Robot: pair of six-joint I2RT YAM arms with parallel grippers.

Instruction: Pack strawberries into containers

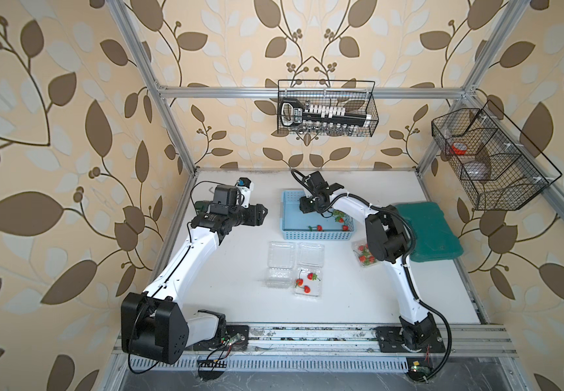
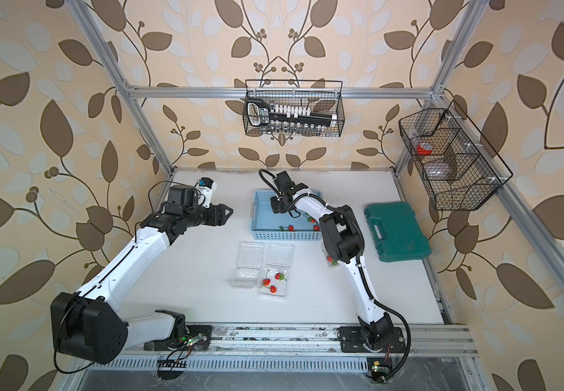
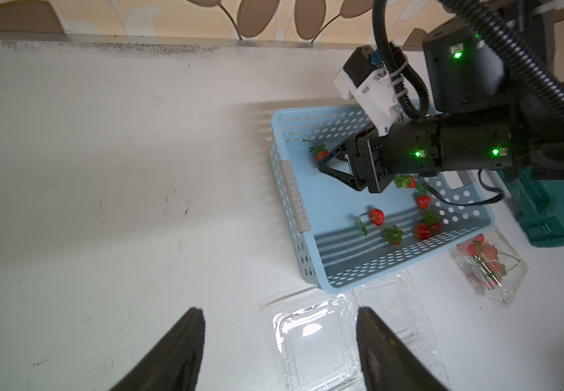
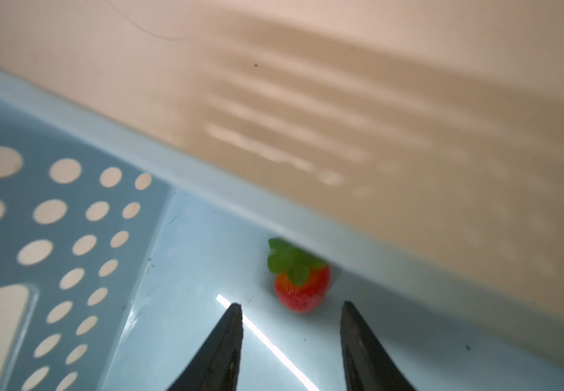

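Observation:
A blue basket (image 3: 286, 195) holds several strawberries, among them one (image 3: 376, 216) near its middle. My right gripper is open over the basket's back left, just short of a strawberry (image 4: 301, 286). Below the basket, an open clear container (image 1: 308, 291) holds three strawberries, beside an empty one (image 1: 278, 277); a filled container (image 3: 490, 264) sits to the right. My left gripper (image 1: 257, 215) is raised left of the basket; its fingertips are blurred at the bottom of its wrist view, and whether it holds anything is unclear.
A green case (image 2: 399, 231) lies at the right. Wire racks (image 1: 327, 107) hang on the back and right. The table's left side (image 3: 132, 195) is clear but for a green item at the back, behind my left arm.

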